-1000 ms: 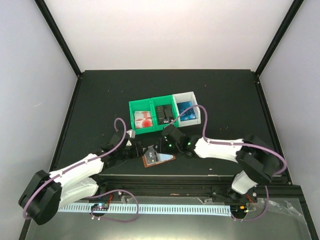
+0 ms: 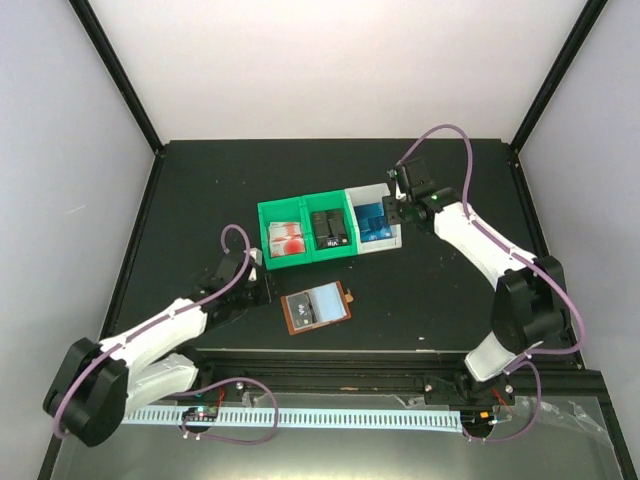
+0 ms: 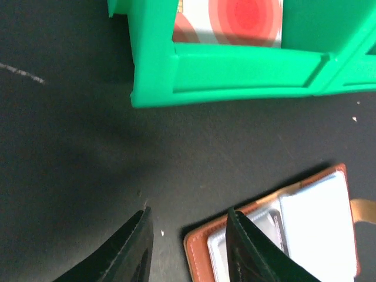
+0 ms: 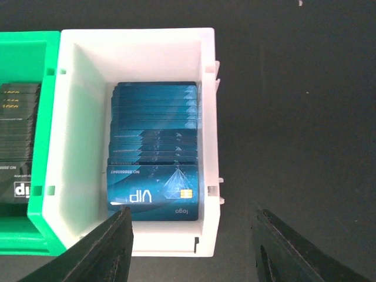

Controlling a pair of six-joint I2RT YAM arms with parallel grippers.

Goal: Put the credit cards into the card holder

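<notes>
The brown card holder (image 2: pixel 290 322) lies spread out on the black table, a dark card (image 2: pixel 301 310) in its left half and a pale right half. Left of it hovers my left gripper, its fingers apart and empty; the holder's corner (image 3: pixel 189 239) is close to one fingertip. My right gripper is open with nothing held, at the right end of the white bin (image 4: pixel 208 147). Blue cards (image 4: pixel 154 191) fill that bin in a fanned stack. Black cards (image 2: pixel 329 228) and red-and-white cards (image 2: pixel 286 238) sit in the green bins (image 2: pixel 284 206).
The three bins stand side by side behind the holder. Bare table (image 2: pixel 450 300) lies to the right of the holder, and more is free behind the bins.
My right gripper has left the holder and swung up and right to the white bin, uncovering the holder's right half. The left gripper has drawn slightly left, away from the holder.
</notes>
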